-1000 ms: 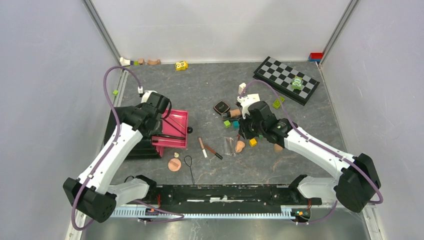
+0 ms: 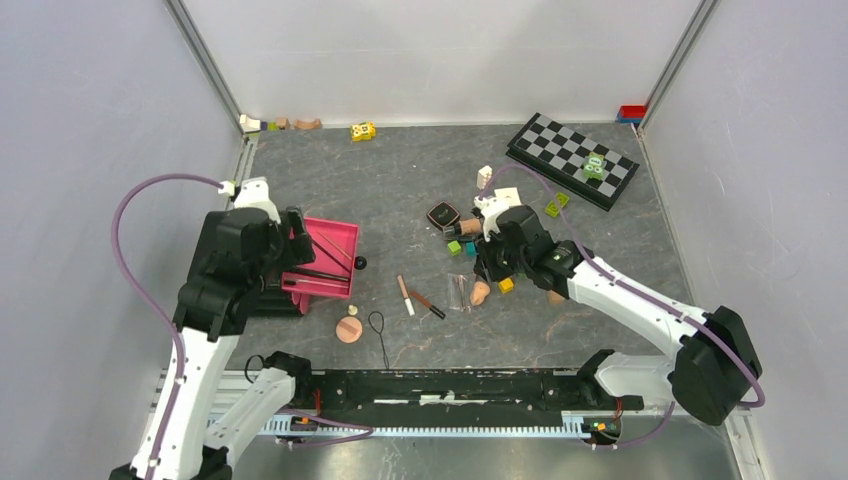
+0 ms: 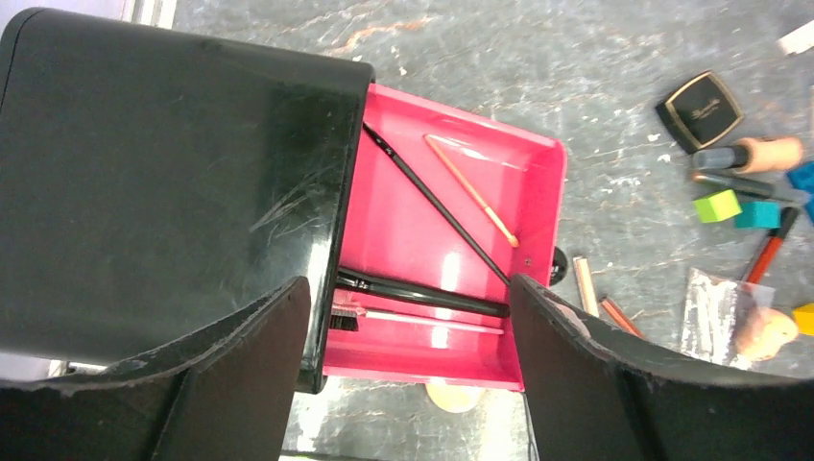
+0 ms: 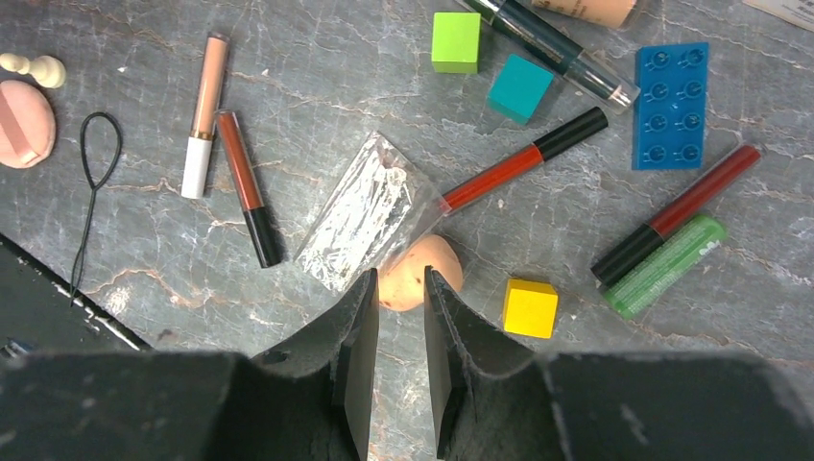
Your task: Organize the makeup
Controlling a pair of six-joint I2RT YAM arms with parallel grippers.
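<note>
A pink drawer [image 3: 446, 230] holding brushes pokes out of a black organizer [image 3: 182, 182] on the left. My left gripper hangs over it, fingers apart, nothing between them. My right gripper is over a beige sponge [image 4: 422, 254] and clear bag [image 4: 360, 211], its fingers a short way apart, empty. Around them lie lip gloss tubes [image 4: 240, 163], a pale tube [image 4: 205, 115], a black compact [image 3: 699, 106], a round puff [image 4: 21, 125] and an eyelash-curler-like loop or cord [image 4: 92, 192].
Toy blocks [image 4: 531, 307] are mixed among the cosmetics, with a blue brick [image 4: 667, 106] at the right. A chessboard [image 2: 560, 150] lies at back right. The back middle of the table is clear.
The left arm has lifted and drawn back leftward. The pink drawer and organizer have shifted left since a second ago. The right arm has barely moved.
</note>
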